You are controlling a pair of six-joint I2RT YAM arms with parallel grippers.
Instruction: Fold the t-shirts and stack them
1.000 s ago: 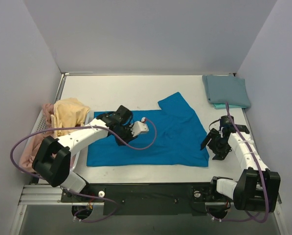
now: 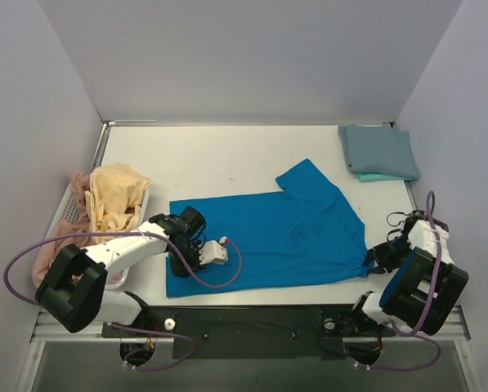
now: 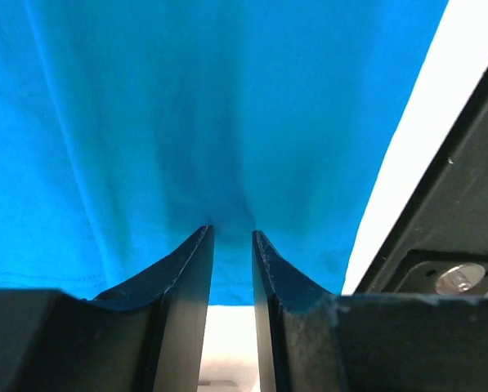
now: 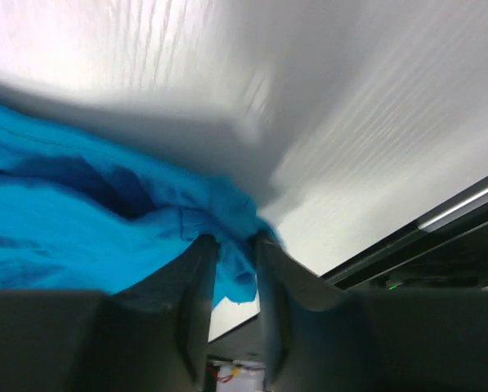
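A blue t-shirt [image 2: 260,231] lies spread on the table, its upper right part slanting up toward the back. In the top view my left gripper [image 2: 196,268] is low over the shirt's left part. The left wrist view shows that gripper partly open, with a narrow gap and flat blue cloth beneath the fingertips. At the shirt's front right corner is my right gripper [image 2: 369,265]. Bunched blue cloth [image 4: 219,204] runs between the fingertips of the right gripper in the blurred right wrist view.
A folded grey-teal stack [image 2: 378,152] with a green piece beneath it sits at the back right. On the left, a white basket [image 2: 137,214] holds yellow and pink cloth [image 2: 117,196]. White table shows clear behind the shirt.
The shirt has shifted right and toward the front edge, together with my right gripper. My left gripper came down, left and frontward over the shirt.
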